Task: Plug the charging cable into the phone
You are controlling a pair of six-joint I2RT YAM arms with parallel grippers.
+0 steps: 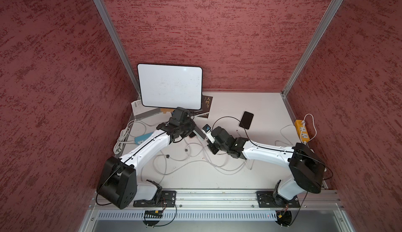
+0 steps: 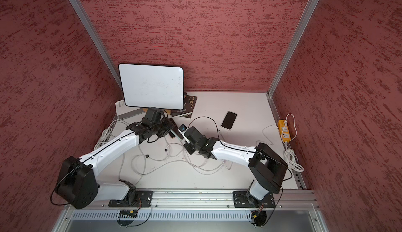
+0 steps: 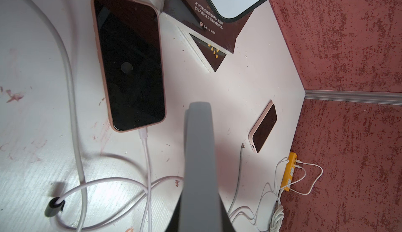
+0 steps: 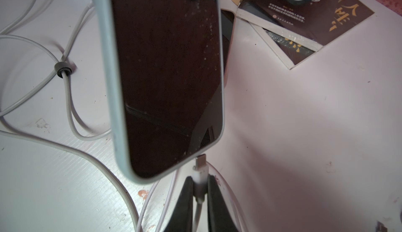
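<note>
My left gripper is shut on a pale-cased phone, held above the table; the left wrist view shows it edge-on, hiding much of the grip. In the right wrist view, its dark screen faces the camera and its bottom edge slants. My right gripper is shut on the white plug of the charging cable (image 4: pixel 200 174). The plug's bare metal tip (image 4: pixel 201 160) points up at the phone's bottom edge, right of its middle. Metal still shows below the edge; whether the tip touches the phone or its port, I cannot tell.
A pink-cased phone (image 3: pixel 132 64) with a white cable lies below. Another phone (image 1: pixel 246 120) lies back right. Loose white cables (image 1: pixel 184 165) cross the front table. Books (image 1: pixel 206 104) and a whiteboard (image 1: pixel 169 85) stand behind; a yellow power strip (image 1: pixel 301 131) is far right.
</note>
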